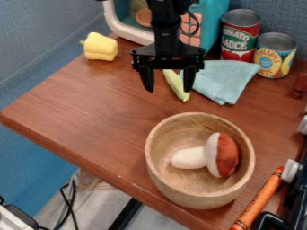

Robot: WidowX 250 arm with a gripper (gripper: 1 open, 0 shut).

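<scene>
My gripper (168,79) hangs over the back middle of the wooden table, open, its two black fingers spread with no object visibly held. A yellow-green banana-like item (177,86) lies just behind and between the fingers, beside a light blue cloth (223,83). A wooden bowl (163,180) at the front right holds a toy mushroom (220,154) with a white stem and red-brown cap. A yellow pepper (100,47) lies at the back left.
A tomato sauce can (238,40), a second can (275,57) and a toy kitchen piece (121,16) line the back. An orange crayon (259,201) and black items line the right edge. The table's left middle (84,117) is clear.
</scene>
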